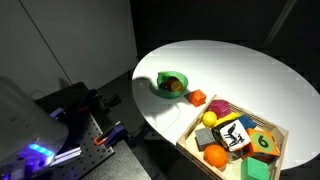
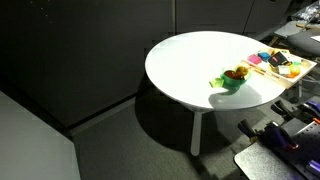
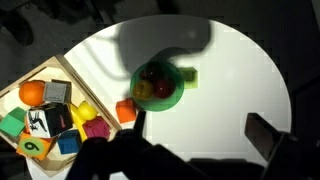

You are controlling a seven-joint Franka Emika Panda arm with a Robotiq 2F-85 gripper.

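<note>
A green bowl (image 1: 181, 77) stands on the round white table (image 1: 240, 62), with several round fruit-like pieces inside. In the wrist view the bowl (image 3: 170, 104) holds dark red pieces (image 3: 153, 71) and a yellow-brown one (image 3: 144, 90). A small green block (image 3: 189, 76) lies against or very close to its rim. My gripper is open, its dark fingers spread wide over bare tabletop, and nothing shows between them. The bowl is off to the upper left of the fingers there. Neither exterior view shows the fingers clearly.
An orange block (image 1: 197, 98) sits between the bowl and a wooden tray (image 1: 187, 146). Colourful blocks, a black-and-white cube (image 1: 232, 134) and an orange ball (image 1: 215, 155) crowd that tray. The far part of the table is clear.
</note>
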